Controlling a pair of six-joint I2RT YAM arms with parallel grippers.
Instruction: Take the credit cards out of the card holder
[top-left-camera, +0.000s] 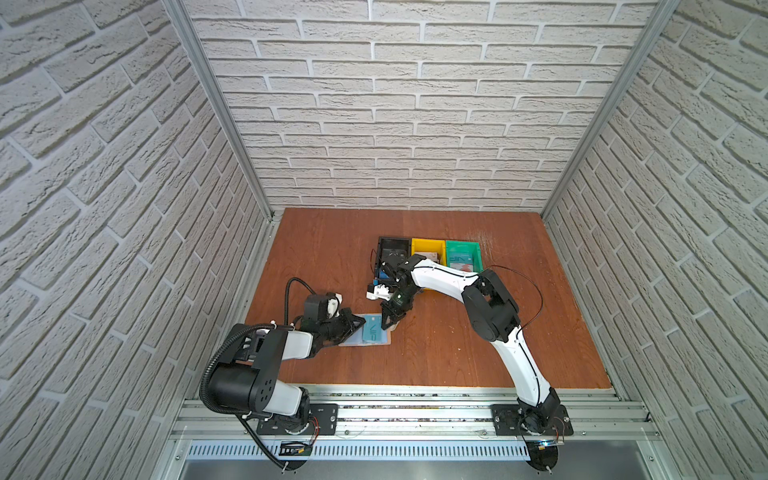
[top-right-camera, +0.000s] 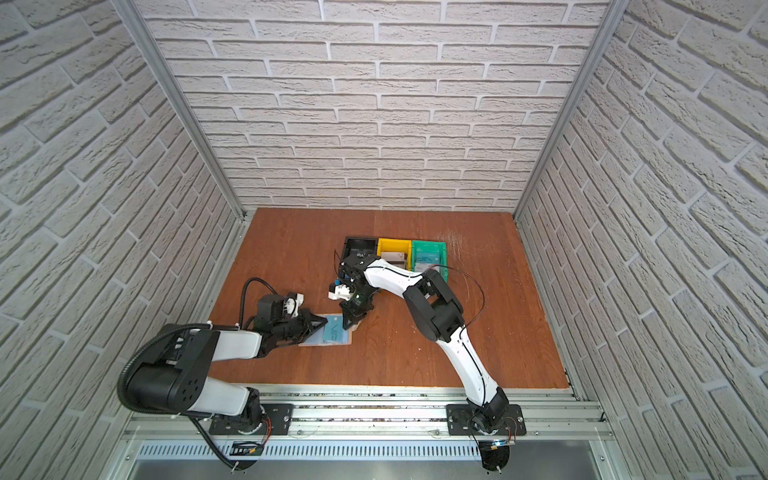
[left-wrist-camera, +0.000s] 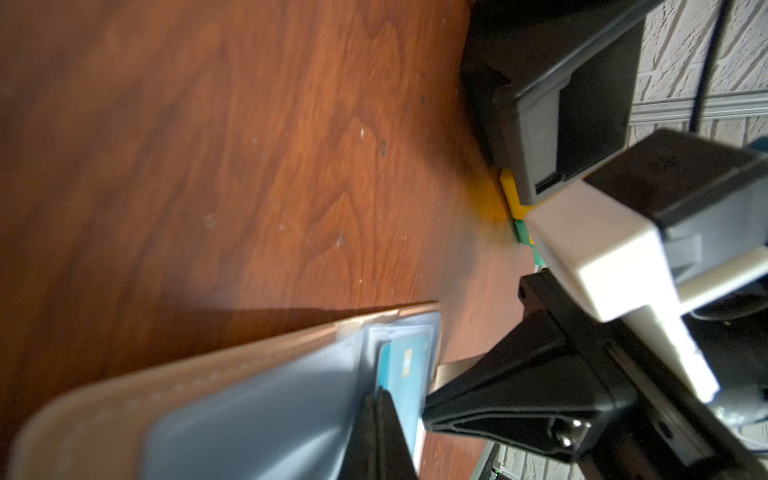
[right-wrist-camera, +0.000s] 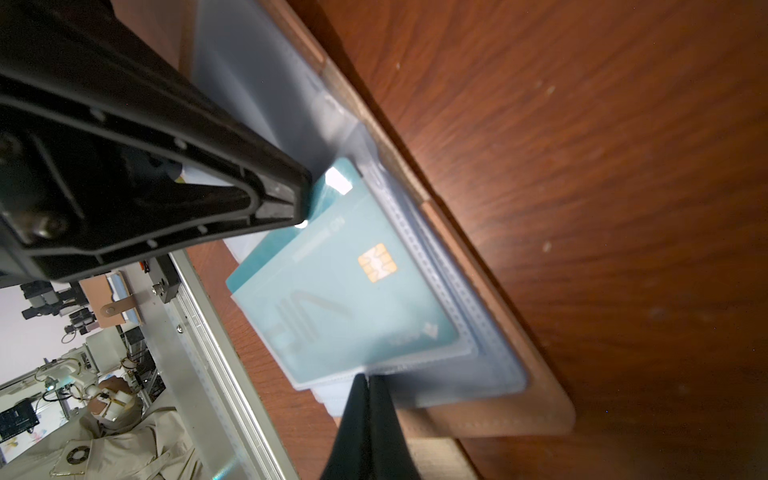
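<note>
The card holder (left-wrist-camera: 264, 424) lies open on the table, tan outside with clear plastic sleeves. A light blue card (right-wrist-camera: 344, 296) with a chip is in a sleeve, a darker teal edge behind it. My left gripper is shut at that card's edge; nothing clearly shows between its fingers. From the other side my right gripper is shut at the holder's edge, below the card in the right wrist view, with nothing visible between its fingers. Both grippers sit close together over the holder in the top views.
Black (top-left-camera: 394, 244), yellow (top-left-camera: 429, 242) and green (top-left-camera: 472, 248) bins stand at the back middle, the latter two holding items. The right arm reaches across in front of them. The table (top-left-camera: 320, 240) is clear at back left and at right.
</note>
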